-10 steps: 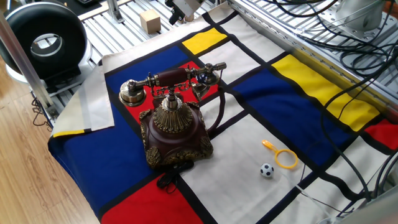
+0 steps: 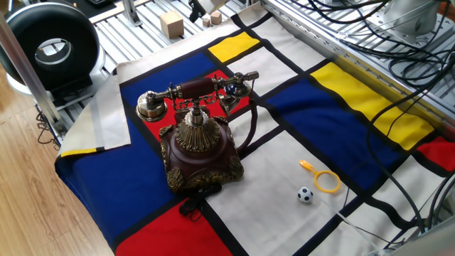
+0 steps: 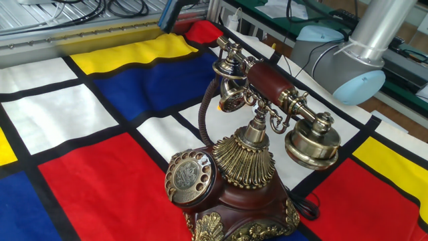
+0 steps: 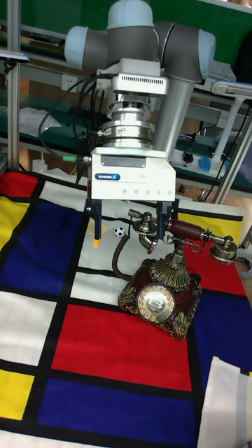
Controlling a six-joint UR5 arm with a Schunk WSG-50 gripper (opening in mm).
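Note:
My gripper [image 4: 128,234] hangs in exterior view 3 at the far side of the cloth, fingers pointing down. Its two dark fingers [image 4: 161,224] are wide apart with nothing visibly held. An ornate dark red and brass telephone [image 2: 201,156] stands upright on the cloth, handset [image 2: 195,89] in its cradle. In exterior view 3 the right finger overlaps the handset's end; whether they touch, I cannot tell. A small black-and-white ball [image 2: 305,195] and a yellow ring-shaped toy with a handle [image 2: 327,180] lie beside the phone; the ball appears between the fingers, lower and apart.
A multicoloured checked cloth [image 2: 284,167] covers the table, its corner [image 2: 103,124] folded over. Wooden blocks [image 2: 171,25] and a black ring-shaped object [image 2: 53,50] stand at the back left. Black cables [image 2: 384,107] hang at the right. Much of the cloth is clear.
At the top edge of exterior view 1, a dark and white part has shifted left and partly upward out of view, uncovering small blocks. Phone, ball and yellow toy stay put.

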